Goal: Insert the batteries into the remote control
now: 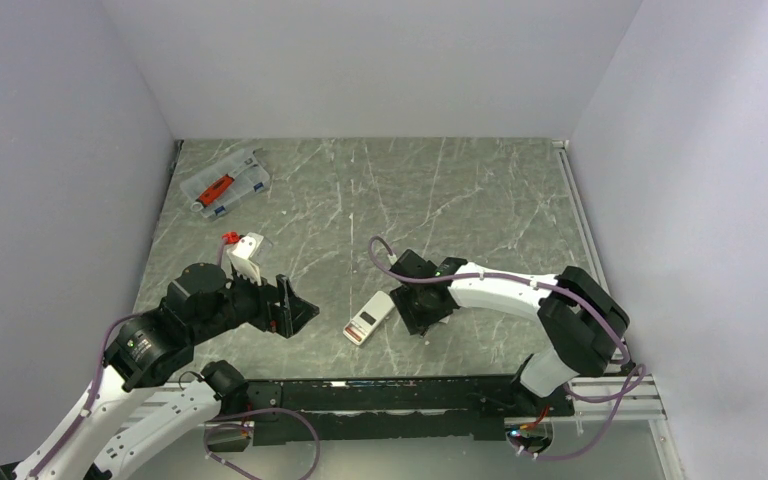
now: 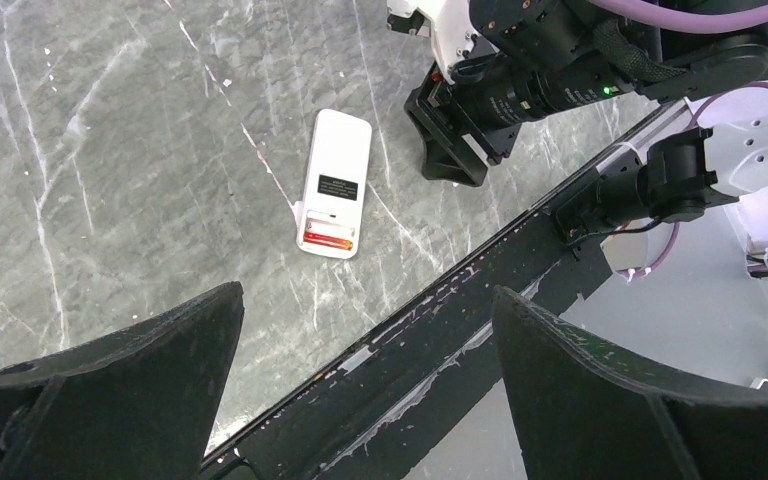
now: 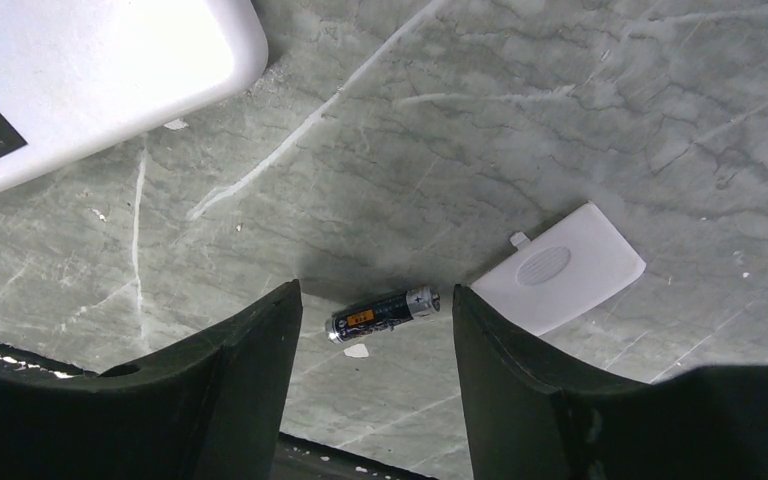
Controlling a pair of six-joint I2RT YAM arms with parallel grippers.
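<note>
The white remote (image 1: 368, 318) lies face down on the marble table, its compartment uncovered with one orange battery (image 2: 327, 241) inside. In the right wrist view a black battery (image 3: 380, 315) lies loose between the parted fingertips of my right gripper, which is low over the table. The white battery cover (image 3: 570, 270) lies just right of it, partly behind a finger. My left gripper is open and empty, raised to the left of the remote.
A clear plastic box (image 1: 243, 189) with an orange tool sits at the back left, a small red item (image 1: 231, 238) in front of it. The back right of the table is clear. The dark front edge (image 1: 390, 390) runs close by.
</note>
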